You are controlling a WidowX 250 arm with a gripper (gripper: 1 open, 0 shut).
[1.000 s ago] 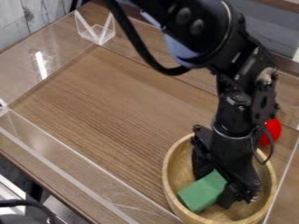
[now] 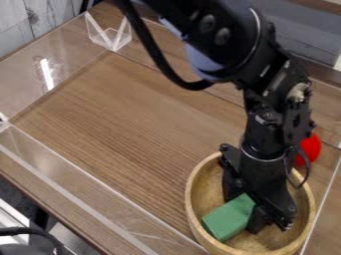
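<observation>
My black gripper (image 2: 260, 184) reaches down into a wooden bowl (image 2: 202, 189) at the lower right, over a green block (image 2: 229, 216) that lies in the bowl, its upper end hidden by the fingers. Whether the fingers are closed on the block is hard to tell, as they are dark and overlapping.
A red object (image 2: 310, 147) sits just behind the gripper at the right. A clear plastic holder (image 2: 111, 30) stands at the back left. The wooden table (image 2: 120, 120) is bare across its middle and left.
The gripper has shifted slightly within the bowl, and the green block shows a little less beneath it.
</observation>
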